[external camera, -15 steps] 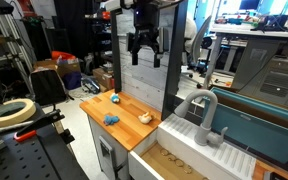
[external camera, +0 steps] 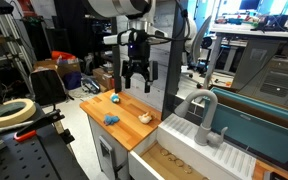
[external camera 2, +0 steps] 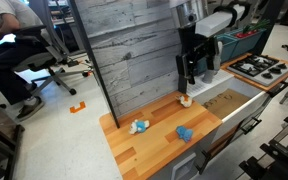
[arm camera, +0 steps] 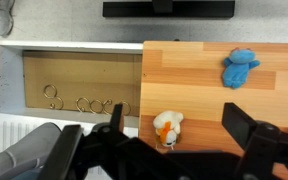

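My gripper [external camera: 137, 84] hangs above the wooden counter, fingers pointing down and spread wide; it is open with nothing between them. In the wrist view, the dark fingers [arm camera: 96, 138] stand far apart at the bottom. A white and orange plush toy [arm camera: 167, 126] lies between them in that view, well below. A blue plush toy [arm camera: 240, 67] rests farther from the open drawer, also seen in the second exterior view [external camera 2: 184, 133]. Another blue and white toy [external camera 2: 139, 126] lies near the counter's end; in the wrist view it does not show.
An open drawer [arm camera: 89, 70] with several gold rings adjoins the counter. Beyond it stand a grey faucet [external camera: 199, 100] and a white ribbed drainer [external camera: 212, 148]. A grey plank wall [external camera 2: 134, 75] runs along the counter's back. Bare wood [external camera 2: 159, 145] lies between the toys.
The gripper has come down toward the counter and shifted slightly left in the first exterior view. Its fingers stay apart. The toys and drawer have not moved.
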